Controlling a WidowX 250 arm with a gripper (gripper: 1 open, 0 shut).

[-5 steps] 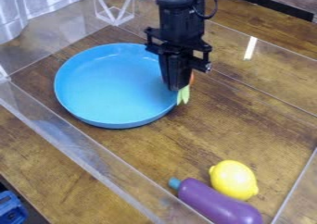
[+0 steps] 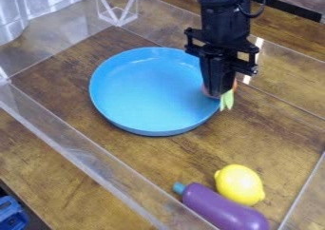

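My black gripper [image 2: 219, 80] points down at the right rim of a round blue plate [image 2: 146, 91], its fingers looking closed. Behind its tip, at the plate's edge, is a small orange and pale-green object [image 2: 226, 98], partly hidden by the gripper; whether anything is between the fingers is unclear.
A yellow lemon [image 2: 240, 183] and a purple eggplant [image 2: 222, 207] lie at the front right on the wooden table [image 2: 114, 167]. Clear transparent walls run along the left and front left. A blue item [image 2: 10, 213] is at the bottom-left corner. The right middle of the table is bare.
The gripper has moved right, and the blue plate has shifted the same way, along with the orange and green object. The lemon and eggplant have not moved.
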